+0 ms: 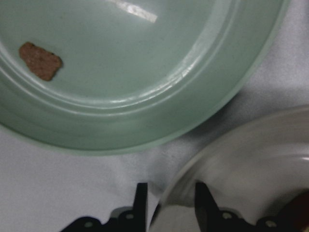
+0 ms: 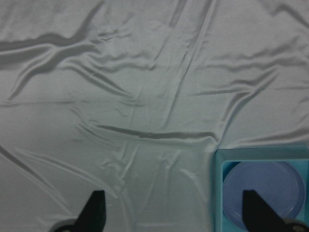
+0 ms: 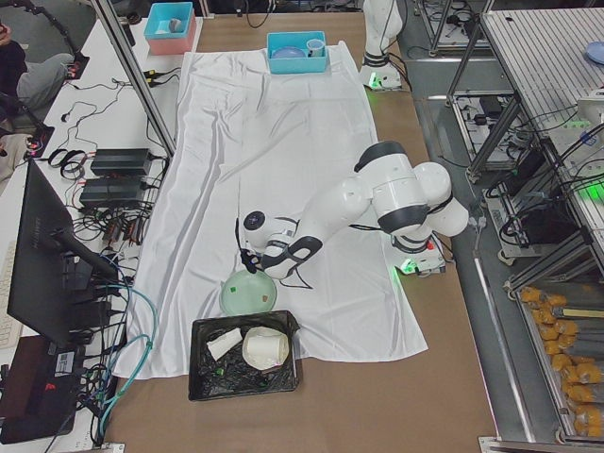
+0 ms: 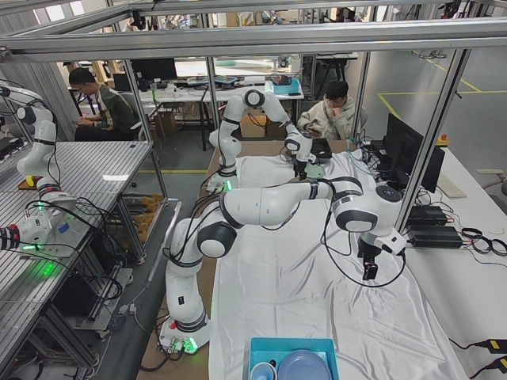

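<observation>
A green plate [image 1: 125, 53] with a brown fragment [image 1: 40, 61] lies on the white cloth; it also shows in the left camera view [image 3: 247, 297]. Beside it, a pale grey dish [image 1: 256, 174] holds something dark, partly out of frame. My left gripper is open with the dish's rim between or beneath its fingertips; whether they touch it I cannot tell. In the left camera view that gripper [image 3: 247, 260] is just beside the green plate. My right gripper stands open over the cloth, near a blue bin [image 2: 260, 153] holding a blue plate [image 2: 263, 188].
A black tray [image 3: 208, 387] with white items sits at the near end of the cloth [image 3: 255, 160]. The blue bin also holds a cup [image 4: 263, 372]. A monitor [image 3: 38, 264] and cables line one side. The middle of the cloth is mostly clear.
</observation>
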